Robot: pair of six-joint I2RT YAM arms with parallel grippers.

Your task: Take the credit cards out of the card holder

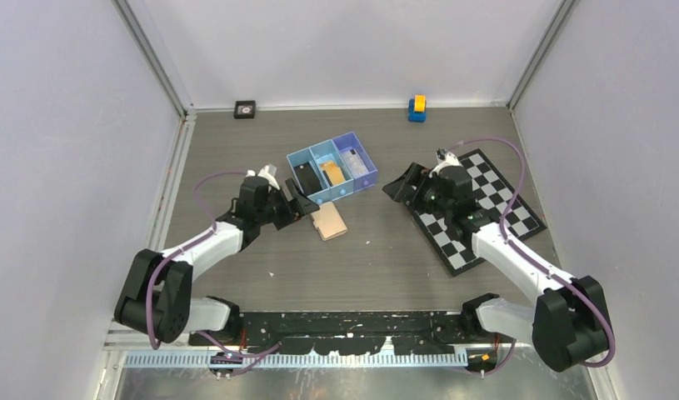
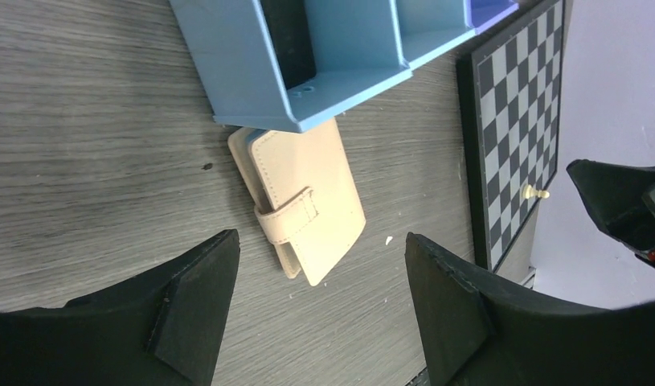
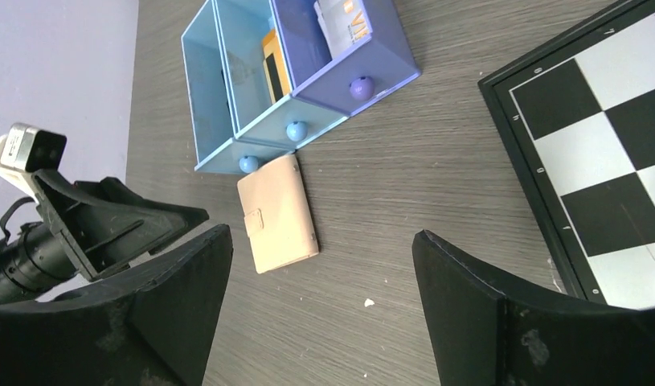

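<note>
A beige card holder [image 1: 330, 222] with a strap across one edge lies on the table, touching or just under the front of the blue box. In the left wrist view the holder [image 2: 309, 193] shows its strap side and part of its top is hidden by the box; no cards can be made out clearly. My left gripper [image 1: 308, 197] hangs above and beside the holder's left edge, fingers apart, nothing between them. Off to the right, over the chessboard's left corner, my right gripper [image 1: 396, 193] is open and empty. The right wrist view shows the holder [image 3: 278, 213] left of centre.
The blue and purple compartment box [image 1: 343, 190] behind the holder contains a black item, a yellow item and a clear packet. A chessboard [image 1: 452, 257] occupies the right side. Bare table lies in front of the holder.
</note>
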